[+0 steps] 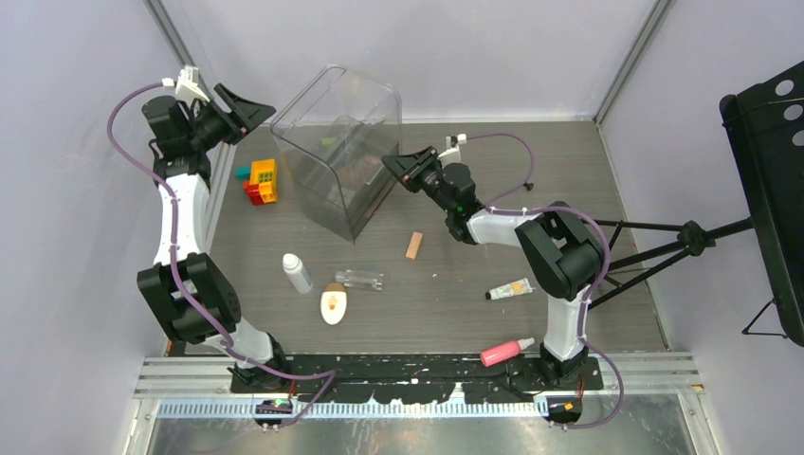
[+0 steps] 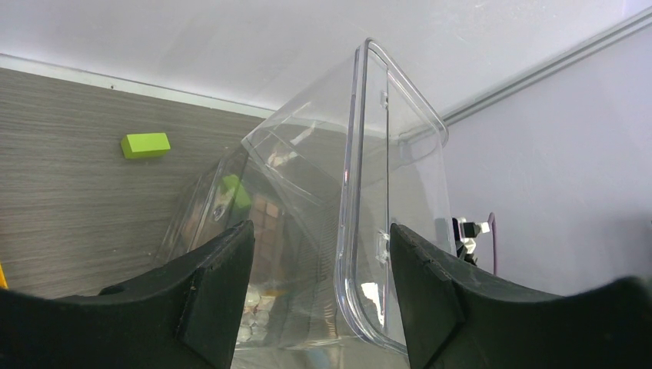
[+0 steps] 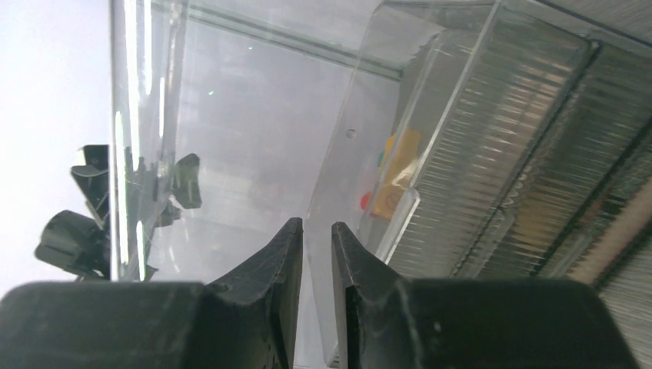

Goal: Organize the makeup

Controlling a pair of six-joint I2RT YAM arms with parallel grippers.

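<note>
A clear acrylic organizer [image 1: 337, 190] stands at the upper middle with compartments inside. My left gripper hangs open at its upper left corner, nothing visible between its fingers. My right gripper is at the organizer's right side, fingers close together with a narrow gap, nothing visible between them. Makeup items lie in front: a white bottle [image 1: 297, 273], clear bottle [image 1: 364, 280], cream oval container [image 1: 333, 305], tube [image 1: 510, 289] and pink bottle [image 1: 504, 351].
Colored toy blocks [image 1: 264, 180] sit left of the organizer, and a wooden piece [image 1: 413, 245] lies below it. A black stand [image 1: 702, 239] occupies the right edge. The middle right floor is mostly clear.
</note>
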